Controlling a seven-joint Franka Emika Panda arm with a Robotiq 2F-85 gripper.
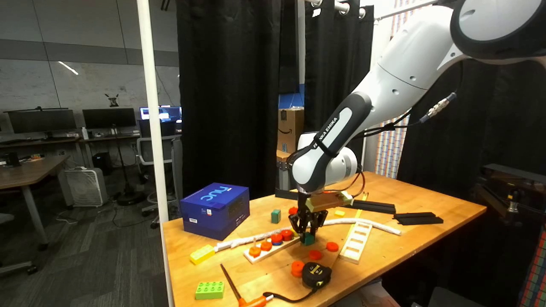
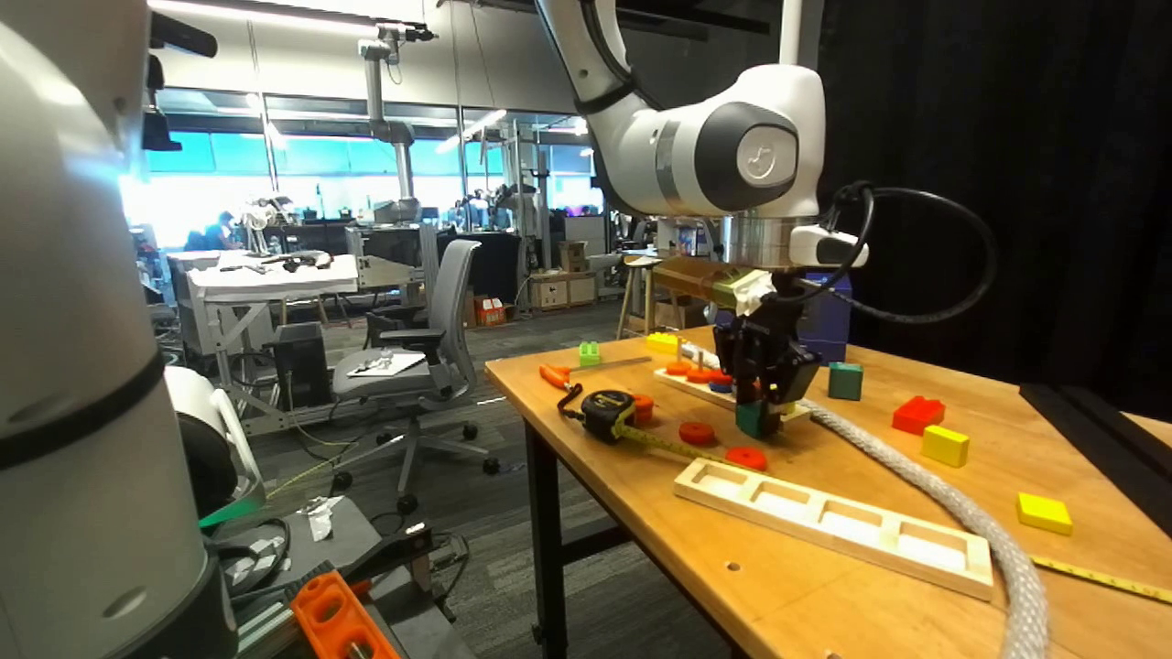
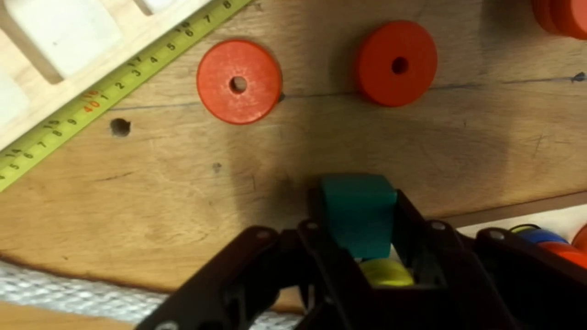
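A dark green block is between the two black fingers of my gripper, which is shut on it. In exterior view 1 the block shows under the gripper, low at the tabletop; whether it touches the wood I cannot tell. Exterior view 2 shows the same block below my gripper, close to the pegged wooden board. Part of a yellow piece peeks out behind the block in the wrist view.
Red discs lie near the gripper, with a wooden slotted tray beyond. A tape measure stands near the front edge. A white rope crosses the table. A second green block and a blue box stand farther back.
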